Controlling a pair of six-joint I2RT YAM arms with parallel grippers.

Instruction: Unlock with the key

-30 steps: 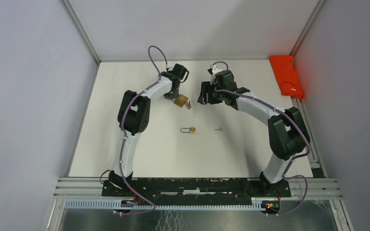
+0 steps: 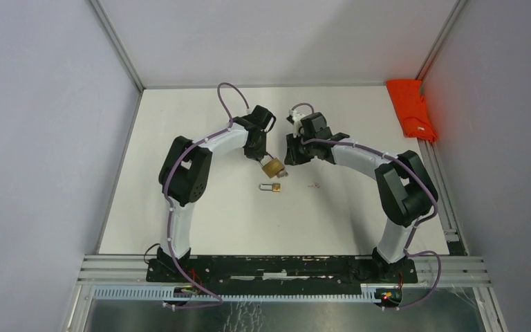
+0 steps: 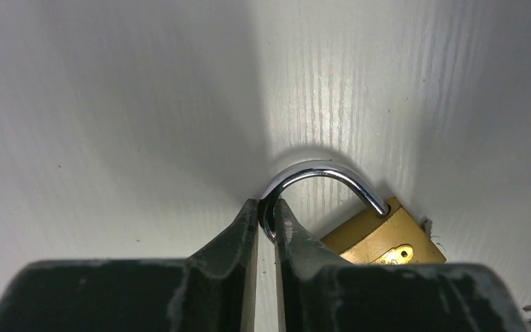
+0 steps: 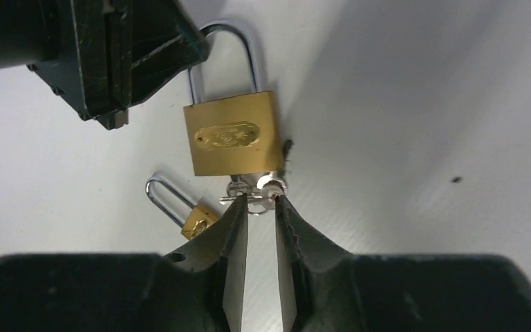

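Note:
A large brass padlock with a steel shackle is at the centre. My left gripper is shut on the shackle's curve. Keys on a ring hang at the lock body's lower end. My right gripper is just beside these keys, its fingertips a little apart; whether they touch a key is unclear. A small padlock with a long shackle lies in front of the large one, and a small key lies to its right.
An orange cloth lies at the back right corner. The white table is clear at the front and sides.
My left gripper has carried the large padlock forward and right. My right gripper has come forward, closer to the keys, and its fingers have narrowed.

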